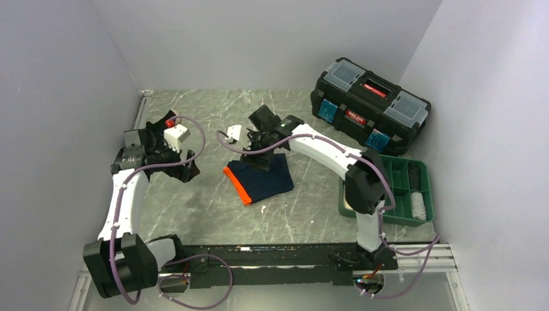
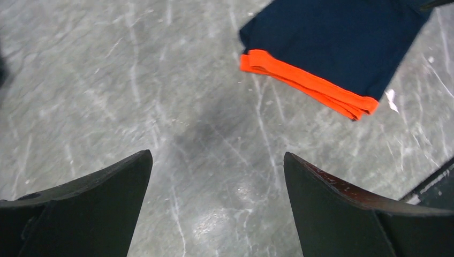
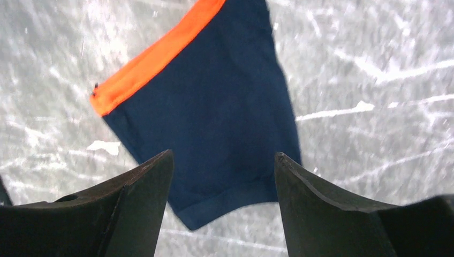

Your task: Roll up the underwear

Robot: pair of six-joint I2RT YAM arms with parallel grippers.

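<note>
Dark navy underwear with an orange waistband lies folded flat on the table, the band on its left side in the top view. My right gripper is open over the cloth, its fingers apart with navy fabric and bare grey table in view between them. From the left wrist, the orange band shows at upper right, well away from my left gripper. That one is open too, above bare table at the left. In the top view my right arm hides the far part of the underwear.
A green divided box holding several rolled items stands at right, partly behind my right arm. A black toolbox sits at the back right. The table is clear between my left gripper and the cloth.
</note>
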